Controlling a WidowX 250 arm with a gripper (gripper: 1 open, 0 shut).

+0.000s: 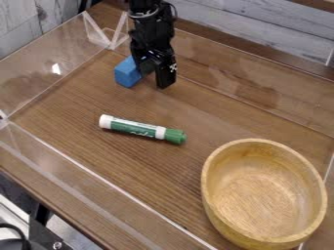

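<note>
My black gripper (pixel 154 67) hangs at the top middle of the table, just right of a small blue block (pixel 127 73), whose right side it partly covers. The fingers are small and dark in this view; nothing shows clearly held between them. A white and green tube (pixel 143 128) lies on its side in the middle of the wooden table.
A large yellow bowl (pixel 264 192) fills the lower right. The wooden table (pixel 222 88) is clear at the upper right and lower left. A clear panel edge runs along the left, with black cables at the lower left corner.
</note>
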